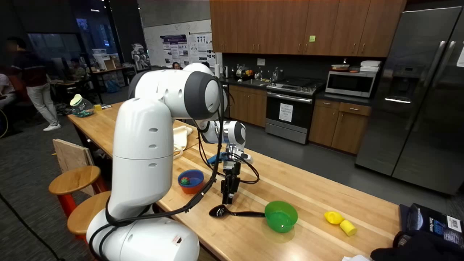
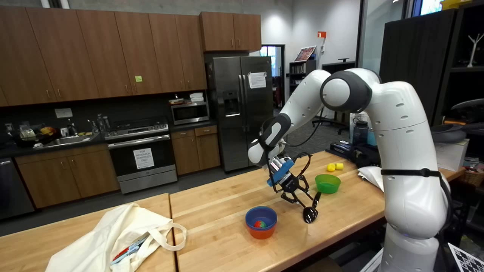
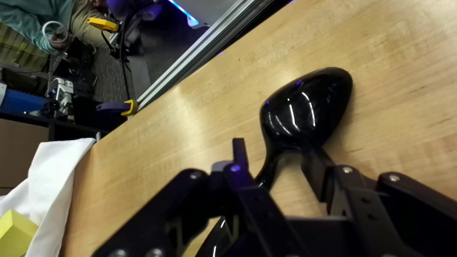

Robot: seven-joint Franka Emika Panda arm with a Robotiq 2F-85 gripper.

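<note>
A black spoon (image 1: 219,211) lies on the wooden table, its handle reaching to the green bowl (image 1: 281,216); whether they touch I cannot tell. My gripper is partly open around the spoon's neck in the wrist view. One of its fingers (image 3: 240,156) stands left of the neck and the other to the right, with space between them. Exterior view 2 has the gripper (image 2: 308,202) low over the spoon (image 2: 310,214), near where bowl and handle meet. The gripper hides much of the handle in the wrist view.
A blue bowl (image 2: 261,217) sits in an orange one, with a red and green item inside. Beyond the green bowl lie a yellow lemon-like piece (image 1: 333,217) and a yellow cylinder (image 1: 348,227). A cream tote bag (image 2: 111,238) occupies the other table end.
</note>
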